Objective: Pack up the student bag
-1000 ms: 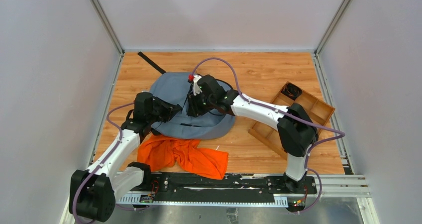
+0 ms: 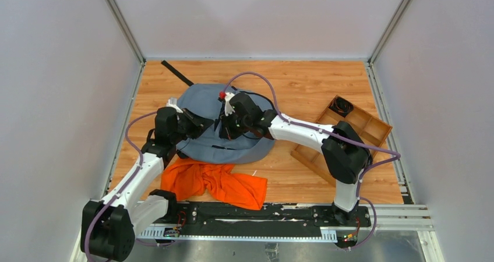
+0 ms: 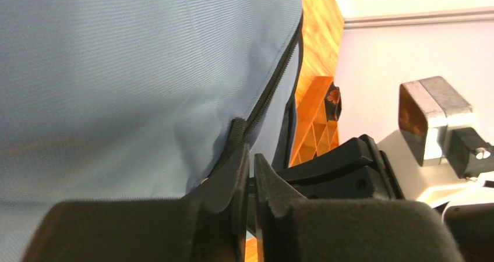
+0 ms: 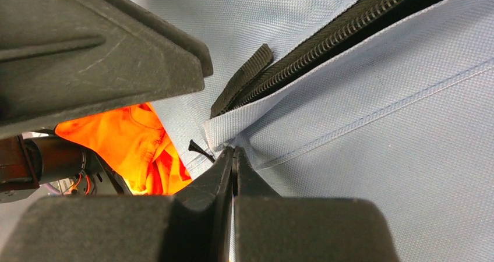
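Observation:
A grey-blue bag (image 2: 244, 151) lies across the middle of the table with both grippers over it. In the left wrist view, its black zipper (image 3: 274, 81) runs beside my left gripper, whose fingertips are slightly apart with nothing clearly held. My right gripper is shut at the lower end of the zipper (image 4: 326, 41), by a small pull tab (image 4: 244, 75) and a folded fabric edge; nothing clearly shows between its fingers. The left gripper's dark body hangs close beside it in the right wrist view.
An orange cloth (image 2: 233, 186) is heaped at the front, below the bag. A wooden compartment box (image 2: 373, 128) with a coiled black item (image 2: 341, 106) sits at the right. The back table strip is clear, apart from a black strap (image 2: 176, 71).
My right gripper has shifted slightly downward in the top view over the last second. The left gripper has moved very slightly up. The bag has stayed in place.

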